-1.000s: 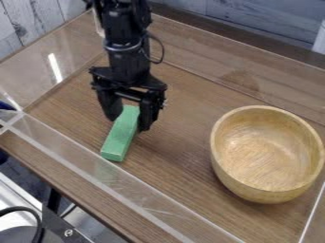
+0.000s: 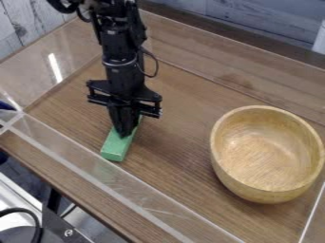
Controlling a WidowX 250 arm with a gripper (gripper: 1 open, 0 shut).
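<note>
A black robot arm reaches down from the top of the view to my gripper (image 2: 124, 121), which is low over a green oblong object (image 2: 117, 146) lying on the wooden table. The fingertips are at the upper end of the green object, partly hiding it. The fingers look close together; whether anything is between them is hard to see.
A large round tan wooden bowl (image 2: 267, 150) stands on the right. The table (image 2: 216, 66) is clear at the back and between the arm and the bowl. Black cables lie at the lower left corner, beyond the table's edge.
The gripper has come down onto the upper end of the green object, its fingers drawing closer together. The green object and the bowl appear to be in the same places.
</note>
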